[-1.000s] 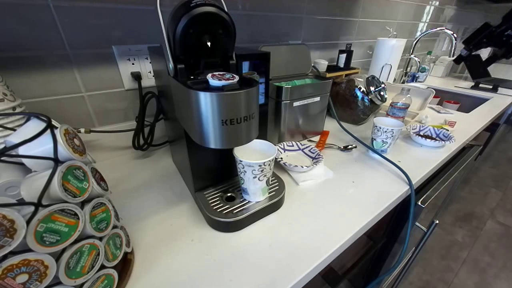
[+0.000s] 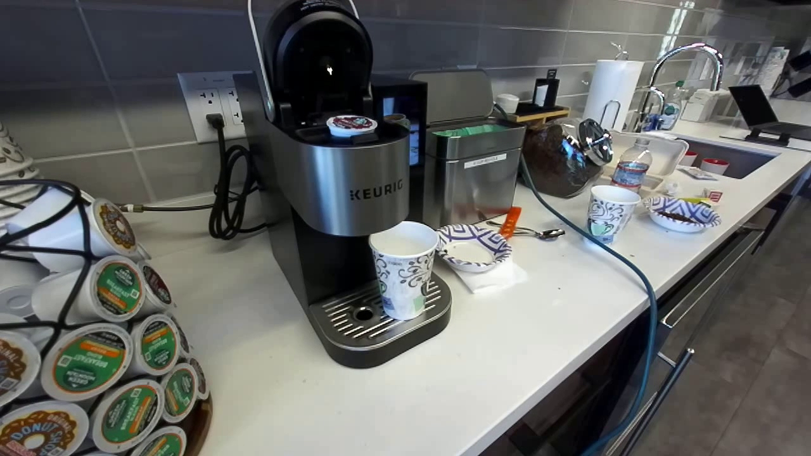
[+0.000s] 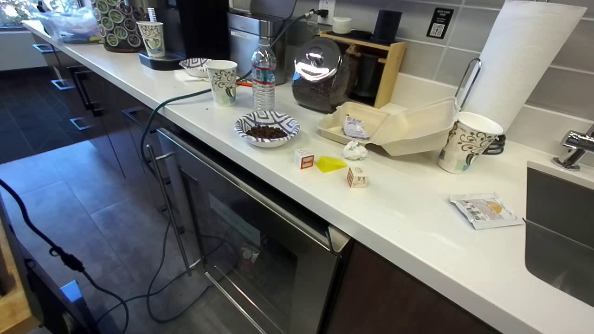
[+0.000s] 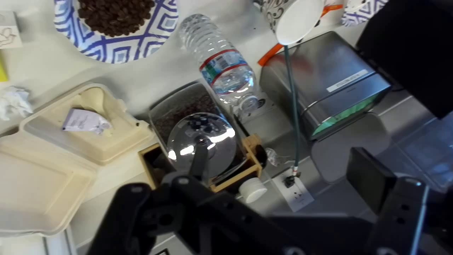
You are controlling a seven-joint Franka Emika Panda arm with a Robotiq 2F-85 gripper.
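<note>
My gripper stands open in the wrist view, nothing between its fingers, above the back of the counter. Below it lie a glass jar (image 4: 201, 144) of dark beans with a shiny lid, a water bottle (image 4: 229, 70) and a steel bin (image 4: 327, 80) with its lid up. A Keurig coffee maker (image 2: 327, 182) has its top raised and a pod (image 2: 351, 125) in the opening. On its drip tray stands a patterned paper cup (image 2: 404, 270). A bowl (image 3: 267, 119) holds dark beans. Another paper cup (image 3: 222, 83) stands beside the bottle.
A pod rack (image 2: 106, 342) stands left of the coffee maker. An open takeout box (image 3: 412, 133), paper towel roll (image 3: 520, 61) and sink (image 3: 559, 217) lie along the counter. A blue-green cable (image 2: 585, 228) crosses the counter and hangs off its edge. Free counter lies before the coffee maker.
In exterior view 1 the dark arm and gripper at the upper right have drawn back toward the right edge, leaving only a small part visible. The counter objects look unmoved.
</note>
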